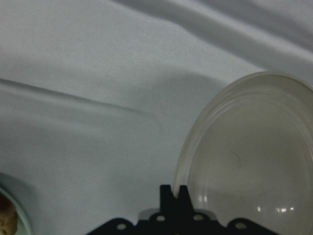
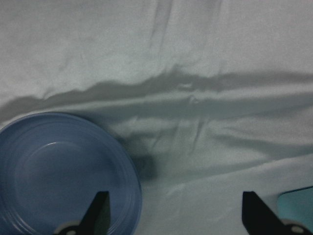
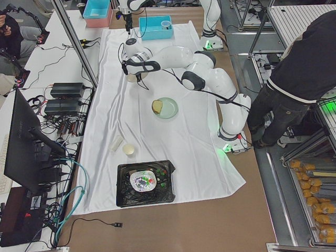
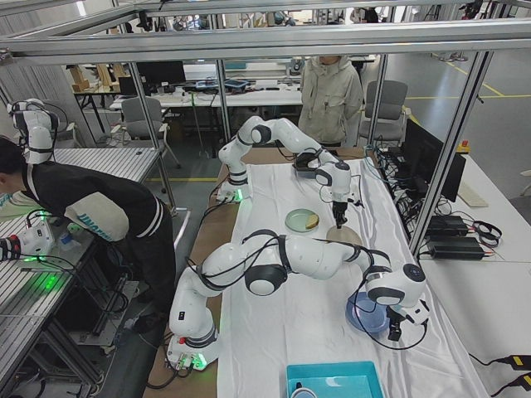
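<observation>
My left gripper is shut, fingertips close together at the near rim of a translucent round plate [image 1: 249, 152]; whether the rim is between them I cannot tell. A green plate [image 3: 171, 107] with a yellow bread piece [image 3: 157, 106] lies nearby, on the white cloth. My right gripper stands open over the cloth, its left finger over a blue plate [image 2: 58, 171]; nothing is between its fingers.
A turquoise bin [image 4: 336, 375] with a cup stands at the far end. A black tray [image 3: 122, 189] with a white dish, a small cream cup [image 3: 128, 149] and a clear object [image 3: 116, 143] occupy the other end. A person stands beside the table.
</observation>
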